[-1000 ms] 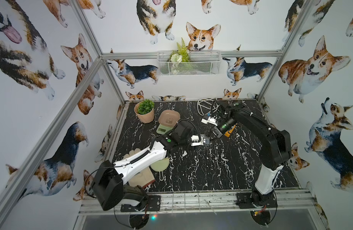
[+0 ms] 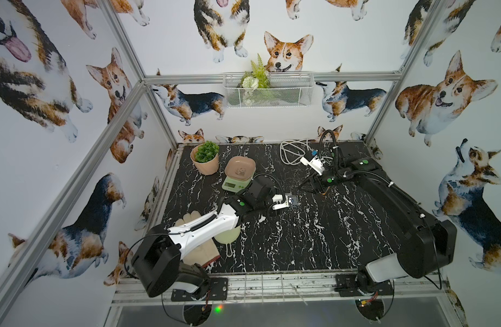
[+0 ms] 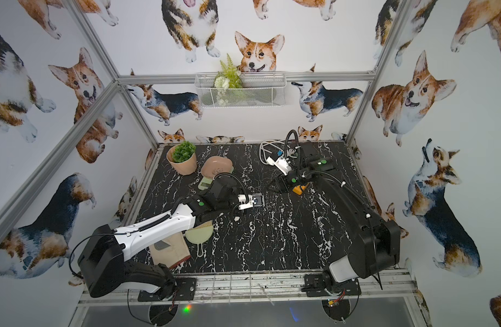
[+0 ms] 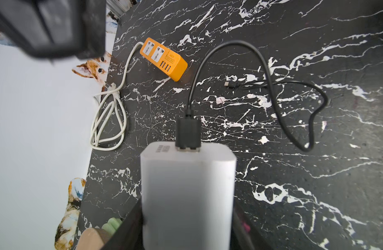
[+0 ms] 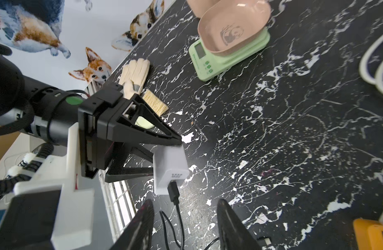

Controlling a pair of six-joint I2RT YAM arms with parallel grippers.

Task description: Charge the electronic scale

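My left gripper is shut on a white charger (image 4: 187, 191), with a black cable plug (image 4: 188, 133) in its top end. The cable (image 4: 269, 95) loops down onto the marble table, its small connector (image 4: 232, 84) lying loose. My right gripper stands open and empty above and to the right of the charger. The green electronic scale (image 5: 208, 66) with a pink tray (image 5: 233, 20) sits toward the back left. An orange power strip (image 4: 170, 62) lies at the right, behind the right arm in the top views.
A potted plant (image 2: 207, 158) is at the back left, gloves (image 5: 133, 79) and a brush (image 5: 154, 103) at the front left. A coiled white cord lies at the back right. The front right of the table is clear.
My right arm has risen and shifted, its elbow moving outward to the right and its gripper lifting slightly. The left arm with the charger has stayed nearly still.
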